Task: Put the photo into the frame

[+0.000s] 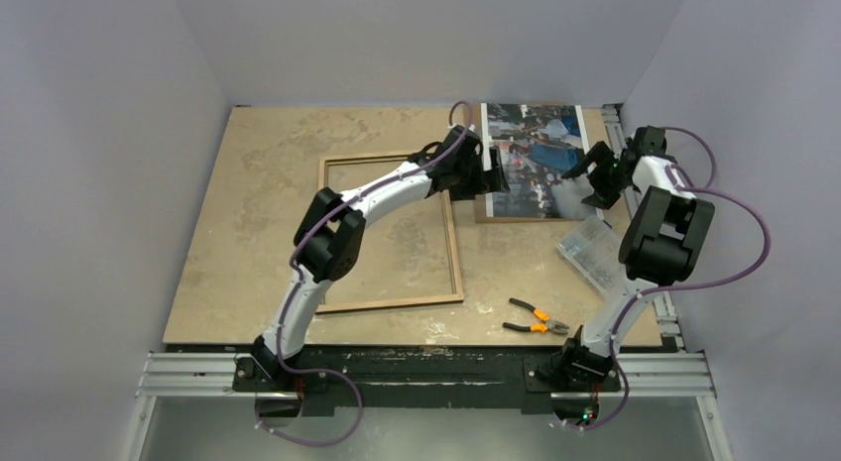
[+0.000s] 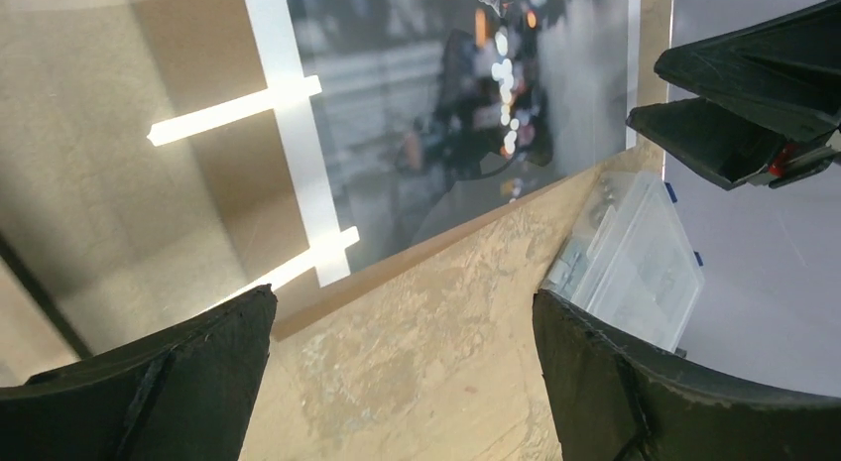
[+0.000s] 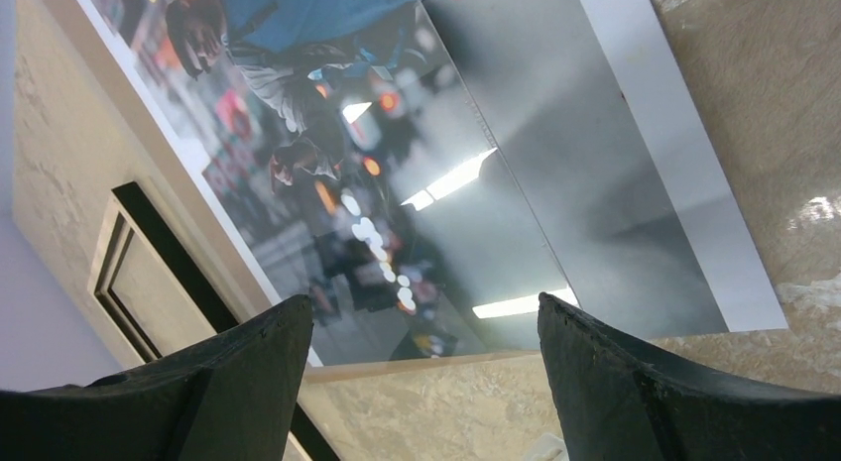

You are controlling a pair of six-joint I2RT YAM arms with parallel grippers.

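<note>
A glossy photo sheet with white margins (image 1: 536,164) lies on a brown board at the back right, filling much of the right wrist view (image 3: 347,233). The empty wooden frame (image 1: 452,263) lies left of it, partly under my left arm. My left gripper (image 1: 486,178) is over the photo's left edge, open, with white margin strip and photo below it in the left wrist view (image 2: 403,342). My right gripper (image 1: 590,173) stands open over the photo's right part, nothing between its fingers.
A clear plastic box (image 1: 590,253) sits right of centre, below the photo. Orange-handled pliers (image 1: 536,322) lie at the front edge. The table's left part (image 1: 238,233) is clear. Walls border the back and sides.
</note>
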